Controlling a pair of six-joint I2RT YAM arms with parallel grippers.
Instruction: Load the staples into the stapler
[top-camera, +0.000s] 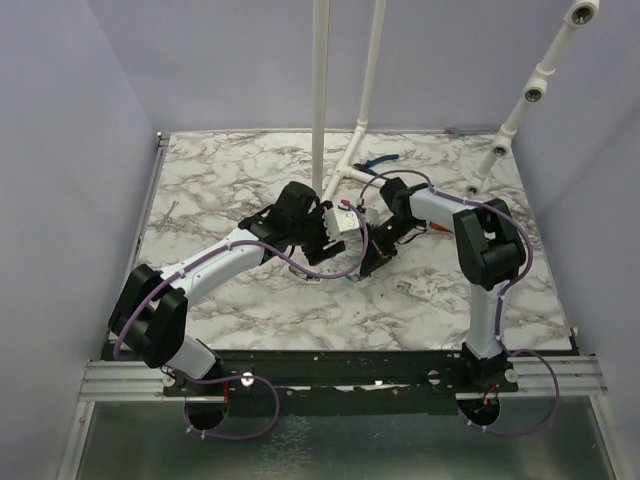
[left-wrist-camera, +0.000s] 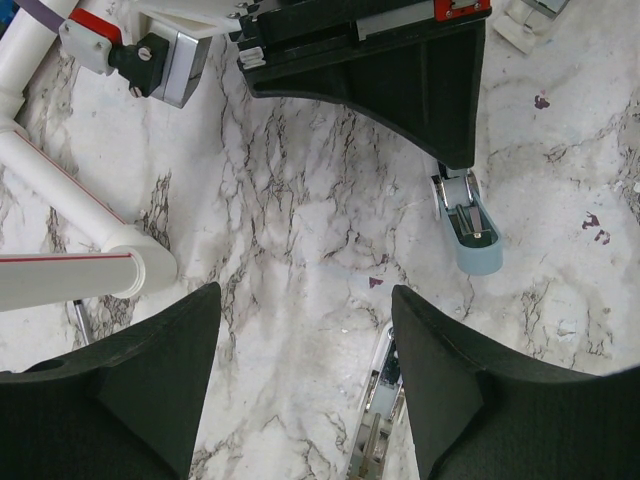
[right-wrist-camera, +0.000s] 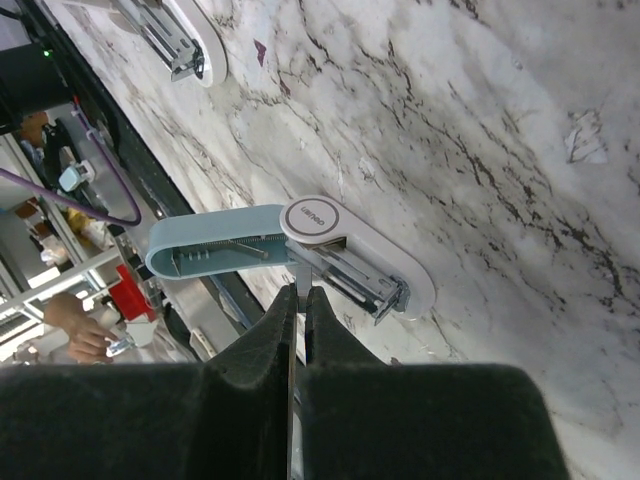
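An unfolded stapler lies mid-table. In the right wrist view its pale blue cover (right-wrist-camera: 212, 224) lies to the left, with a spring inside, and its white base (right-wrist-camera: 410, 275) carries a metal magazine (right-wrist-camera: 355, 283). My right gripper is shut, its tips right at the hinge end of the magazine. A thin greyish sliver shows at those tips; I cannot tell whether it is pinched staples or part of the stapler. The left wrist view shows the blue cover (left-wrist-camera: 480, 258) beneath the right gripper's dark finger (left-wrist-camera: 455, 130). My left gripper stands open and empty.
Another opened stapler (left-wrist-camera: 372, 440) lies below the left gripper's right finger. A pale piece (top-camera: 413, 290) lies right of the middle. Blue-handled pliers (top-camera: 376, 161) and white pipes (top-camera: 345, 165) occupy the back. The front of the table is clear.
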